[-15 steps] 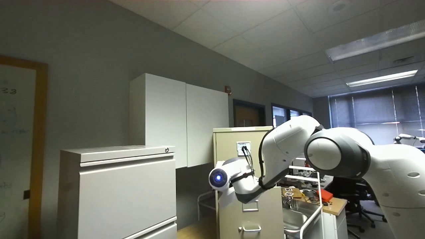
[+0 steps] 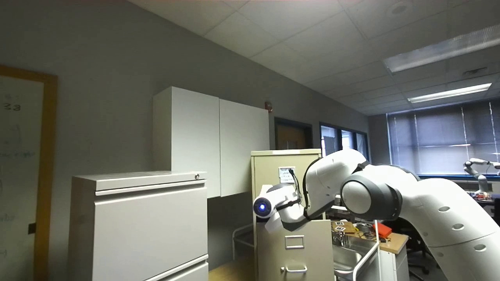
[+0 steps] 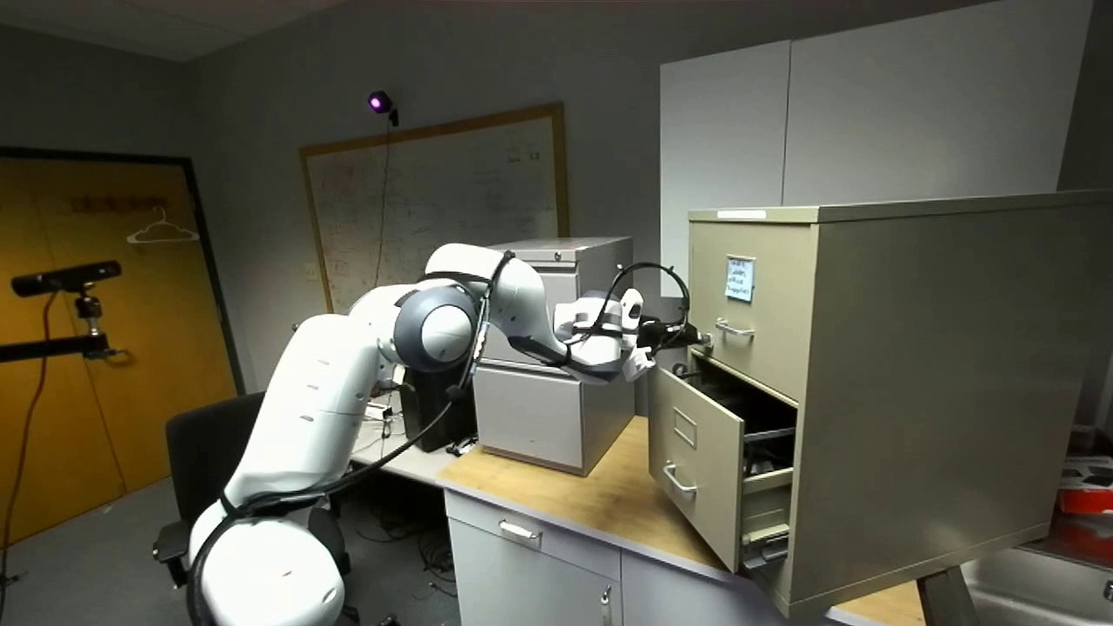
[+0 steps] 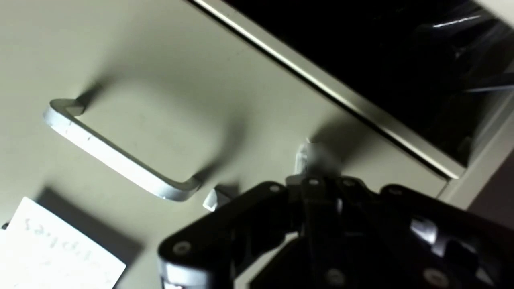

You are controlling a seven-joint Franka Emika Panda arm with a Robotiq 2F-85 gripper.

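Observation:
A beige filing cabinet (image 3: 918, 344) stands on the counter, its lower drawer (image 3: 696, 454) pulled out and its upper drawer (image 3: 749, 313) closed. My gripper (image 3: 701, 336) is shut at the upper drawer's front, near its lower left corner and left of the metal handle (image 3: 736, 329). From the wrist, that handle (image 4: 118, 156) lies clear of my gripper, with bare drawer face between them. Nothing shows between the fingers. Whether the tips touch the drawer face is unclear. Exterior view 1 hides the gripper behind the arm's end (image 2: 263, 207).
A grey cabinet (image 3: 527, 412) stands on the counter beside the beige one. White wall cupboards (image 3: 876, 115) hang behind. Below the upper drawer opens the dark interior of the lower drawer (image 4: 409, 62). A paper label (image 4: 58, 250) is on the upper drawer face.
In exterior view 1, the arm's end has shifted a little right and away from the camera. The elbow has dropped and moved left. The lower drawer looks unmoved.

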